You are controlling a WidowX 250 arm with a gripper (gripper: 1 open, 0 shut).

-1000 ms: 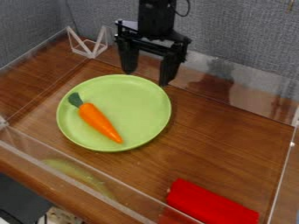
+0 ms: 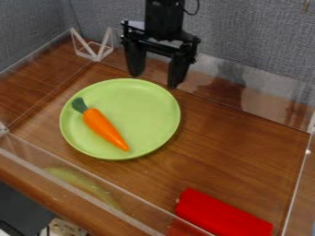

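My black gripper (image 2: 157,66) hangs at the top centre of the camera view, above and behind the green plate, its two fingers spread apart with nothing between them. An orange toy carrot (image 2: 105,129) with dark green top lies on the left part of the green plate (image 2: 154,124).
A red block (image 2: 222,214) lies at the front right. A white wire stand (image 2: 87,46) is at the back left. Clear low walls edge the wooden table (image 2: 240,157), whose middle right is bare. A grey wall stands behind.
My gripper has shifted very slightly since a second ago; the carrot, plate and red block stay where they were.
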